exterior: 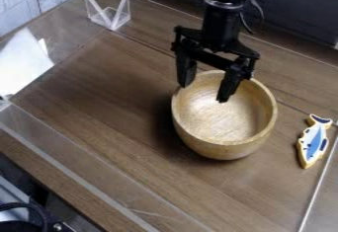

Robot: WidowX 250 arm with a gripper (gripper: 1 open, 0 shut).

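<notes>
A black gripper (pixel 205 81) hangs from the top of the camera view, open, its two fingers over the back-left part of a light wooden bowl (pixel 222 141). The right finger reaches down inside the rim; whether either touches the bowl I cannot tell. Nothing shows between the fingers. A blue and cream fish-shaped piece (pixel 313 140) lies to the right of the bowl.
The brown wooden table (pixel 99 122) is clear left and in front of the bowl. Clear plastic pieces (pixel 109 12) stand at the back left, a white sheet (pixel 20 60) at the left edge. A dark wall runs behind.
</notes>
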